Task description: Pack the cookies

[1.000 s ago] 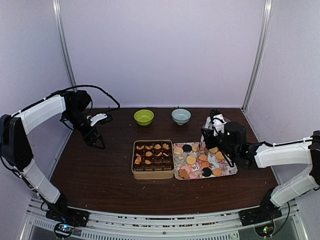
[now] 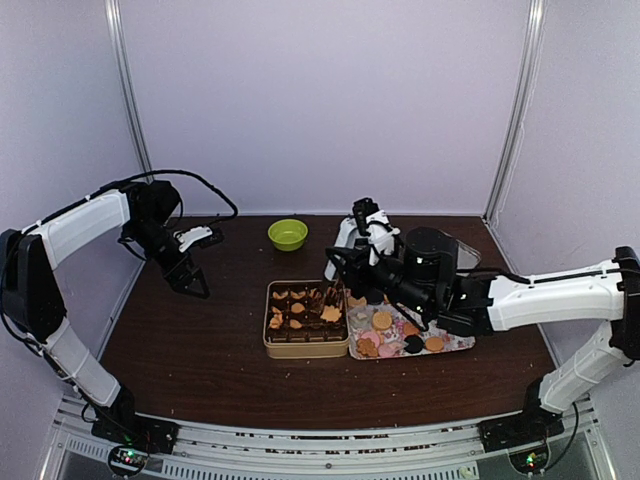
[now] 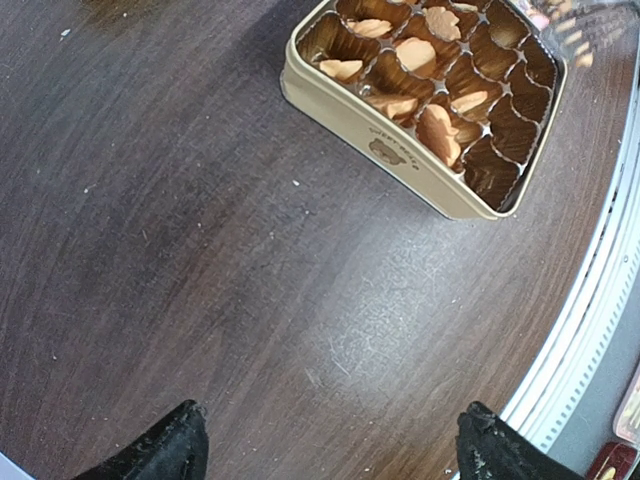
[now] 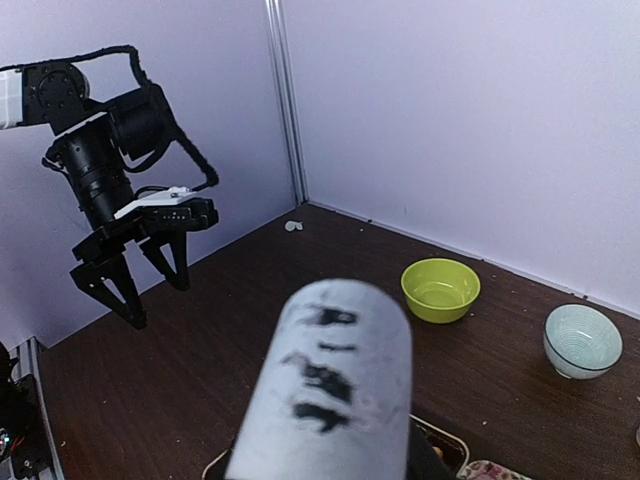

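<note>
The tin [image 2: 305, 349] with a brown compartment insert sits mid-table, several cookies in its cells; in the left wrist view its beige side [image 3: 370, 150] shows. A tray of assorted cookies [image 2: 415, 342] lies at its right. My right gripper [image 2: 330, 292] hangs over the right part of the tin; a blurred white tool-like piece fills the middle of the right wrist view, hiding the fingers, so their hold and width are unclear. My left gripper [image 2: 190, 285] is open with nothing between its fingers, off to the left above bare table.
A green bowl [image 2: 287, 236] stands at the back; a pale blue bowl [image 4: 582, 342] is beside it, hidden by my right arm in the top view. The table's left and front are clear. Walls enclose the sides and back.
My right arm has moved left from above the cookie tray to over the tin, now covering the blue bowl in the top view. The left arm is still.
</note>
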